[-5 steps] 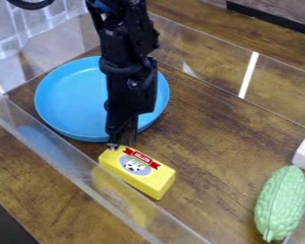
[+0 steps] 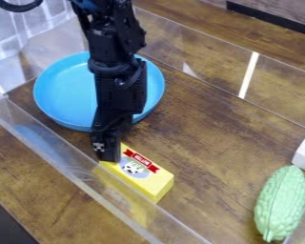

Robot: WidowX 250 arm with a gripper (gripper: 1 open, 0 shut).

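Observation:
My gripper [image 2: 107, 145] hangs low at the near right of the blue bowl [image 2: 60, 95], its fingertips at the upper left end of a yellow box [image 2: 145, 182] with a red label and a cartoon face. The dark fingers are hard to make out against each other, and whether they touch the box is unclear. The arm covers the middle of the bowl.
A pale green ridged vegetable [image 2: 280, 203] lies at the right, with a white object [image 2: 304, 150] above it at the edge. A clear plastic wall runs along the near left. The wooden floor [image 2: 213, 114] between is clear.
My gripper has shifted slightly left and down from where it was a second ago. The box has moved little, if at all.

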